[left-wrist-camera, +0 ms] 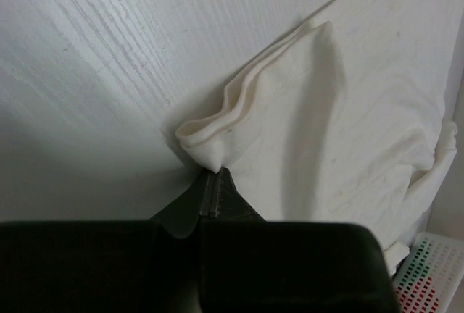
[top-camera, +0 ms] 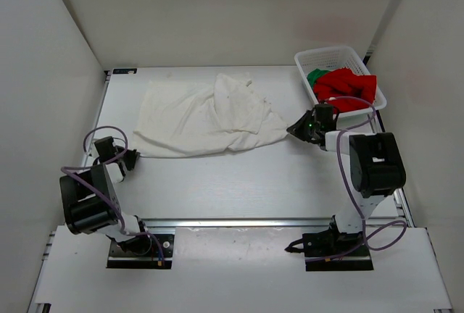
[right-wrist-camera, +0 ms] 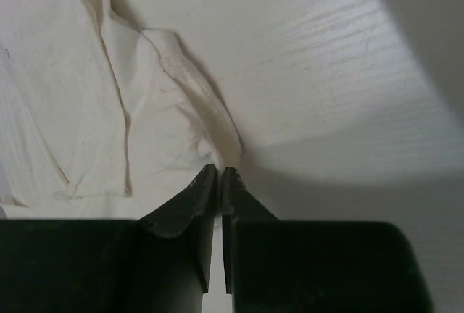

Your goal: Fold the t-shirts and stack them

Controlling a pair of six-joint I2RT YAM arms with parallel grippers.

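A white t-shirt (top-camera: 188,114) lies spread, partly folded and rumpled, over the back left and middle of the table. My left gripper (top-camera: 136,155) is at its near left corner; in the left wrist view the fingertips (left-wrist-camera: 225,186) are closed together on the cloth (left-wrist-camera: 290,124). At the shirt's right end is my right gripper (top-camera: 290,131). Its fingers (right-wrist-camera: 199,191) are closed together on the edge of the cloth (right-wrist-camera: 156,128), with a fold pinched between the tips.
A white basket (top-camera: 303,60) with red cloth (top-camera: 346,88) and green cloth (top-camera: 316,75) stands at the back right, close behind the right gripper. The table front (top-camera: 239,186) is bare between the two arms.
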